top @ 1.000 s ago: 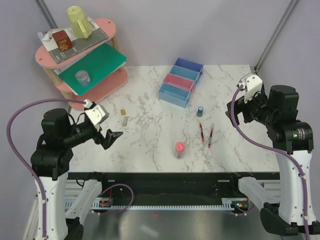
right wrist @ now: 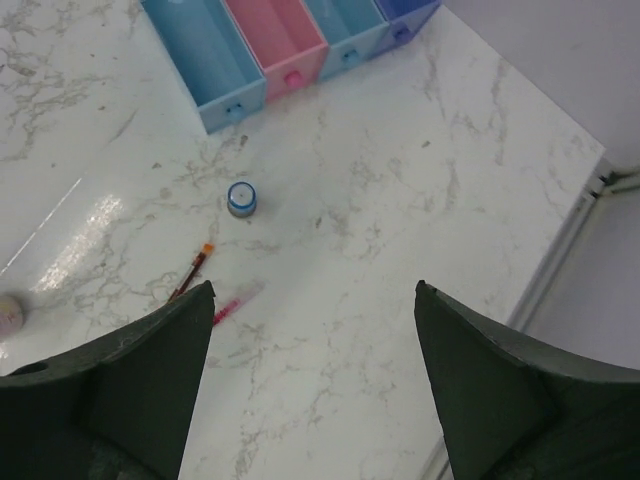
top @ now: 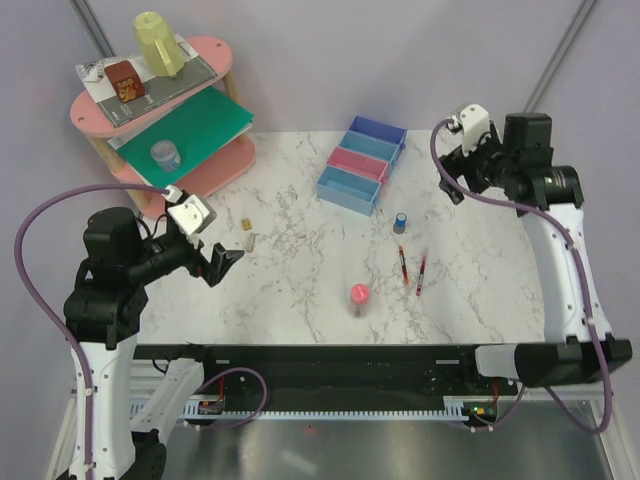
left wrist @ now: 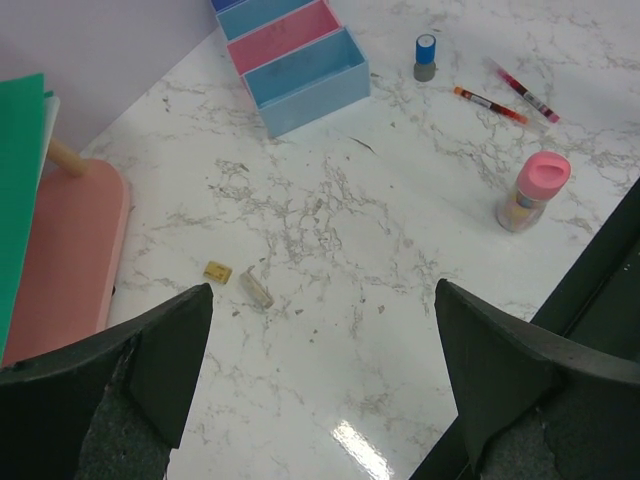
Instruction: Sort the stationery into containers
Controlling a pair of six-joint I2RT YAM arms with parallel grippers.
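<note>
On the marble table stands a row of joined trays in light blue (top: 346, 190), pink (top: 358, 163) and dark blue (top: 378, 130); the parts of their insides that show look empty. Two slim pens, one orange-tipped (top: 402, 262) and one pink-red (top: 421, 275), lie right of centre. Close by is a small blue-topped cylinder (top: 400, 223). A clear jar with a pink lid (top: 359, 295) stands near the front. At left lie a yellowish block (left wrist: 217, 271) and a small grey piece (left wrist: 256, 289). My left gripper (top: 222, 266) is open and empty above the left side. Over the back right, my right gripper (top: 451, 178) is open, holding nothing.
A pink two-tier shelf (top: 232, 160) fills the back left, bearing a green folder (top: 205, 125), a clear cup (top: 166, 155), a brown box (top: 124, 80) and a yellow-green mug (top: 158, 42). The table's middle is bare. Its dark front edge (top: 330, 360) lies below.
My right arm has swung left and a little toward the back; it is blurred now. The left arm has barely shifted, and the objects on the table lie where they were.
</note>
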